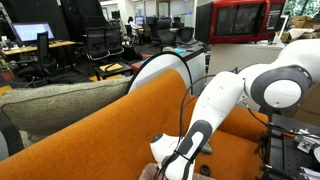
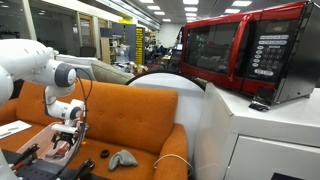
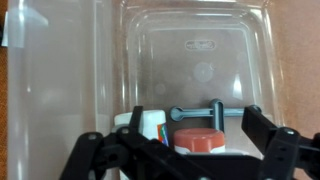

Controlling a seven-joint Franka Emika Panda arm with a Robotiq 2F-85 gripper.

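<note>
In the wrist view my gripper is open, its black fingers (image 3: 262, 128) spread apart over a clear plastic box (image 3: 145, 50). Inside the box, toward the bottom of that view, are a white container (image 3: 152, 122), a red-topped round container (image 3: 200, 140) and a dark blue-grey T-shaped piece (image 3: 215, 112). Nothing shows gripped between the fingers. Exterior view 2 has the gripper (image 2: 66, 138) low over the box (image 2: 58, 152) on the orange couch; its fingers are small there. The box's contents cannot be made out in the exterior views.
The orange couch backrest (image 1: 90, 135) rises behind the arm. A grey cloth (image 2: 122, 160) and a small black object (image 2: 104, 153) lie on the seat beside the box. A red microwave (image 2: 215, 45) stands on a white cabinet (image 2: 245, 125) at the right.
</note>
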